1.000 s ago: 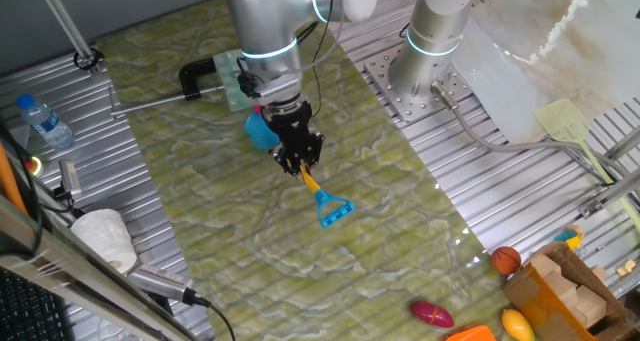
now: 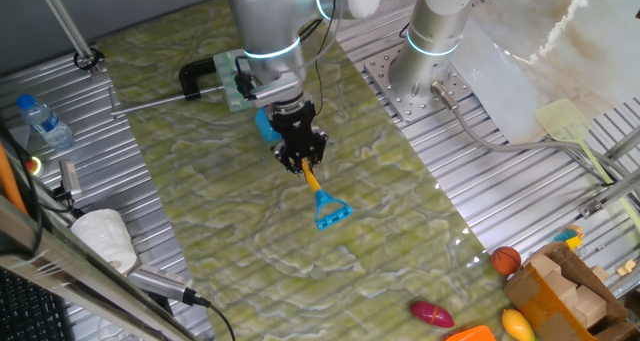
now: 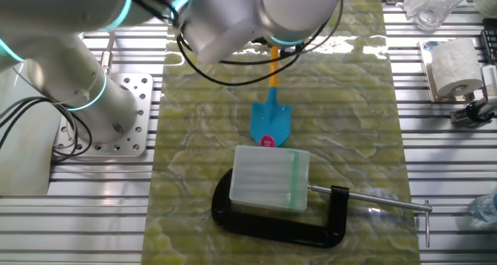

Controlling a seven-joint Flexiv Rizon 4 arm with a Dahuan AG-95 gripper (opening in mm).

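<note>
A toy shovel has a blue D-shaped handle (image 2: 333, 212), a yellow shaft (image 2: 312, 180) and a blue blade (image 3: 270, 123). My black gripper (image 2: 305, 165) points down over the shaft and appears shut on it, with the handle sticking out toward the front. Behind the gripper, the blade is mostly hidden in exterior view 1. A small pink patch (image 3: 267, 141) shows at the blade's tip, close to the clear box (image 3: 264, 179). Whether the shovel touches the mat cannot be told. In exterior view 2 the arm covers the gripper.
A black clamp (image 3: 279, 232) lies around the clear box, its long screw reaching sideways. The green marbled mat (image 2: 260, 271) is bare in front of the handle. A purple toy (image 2: 431, 314), a small basketball (image 2: 505, 260) and a cardboard box (image 2: 566, 293) occupy the front right.
The shovel has turned slightly: its handle shifted a little left, and its blade moved right, further behind the gripper. The gripper has turned slightly too. The pink patch is now hidden in exterior view 1.
</note>
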